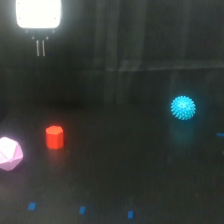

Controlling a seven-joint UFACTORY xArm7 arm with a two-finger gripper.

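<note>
A red block (54, 137) stands on the dark table at the left. At the left edge lies a pale pink faceted ball (9, 153), cut off by the frame. A bright blue spiky ball (183, 107) rests farther right. Up at the top left, my gripper (41, 48) hangs below its white body, clear of all three objects. Its two thin fingers are close together, shut, and nothing shows between them.
Several small blue marks, one a blue patch (82, 210), lie along the front of the table. A dark curtain (120, 40) hangs behind. The middle of the table is clear.
</note>
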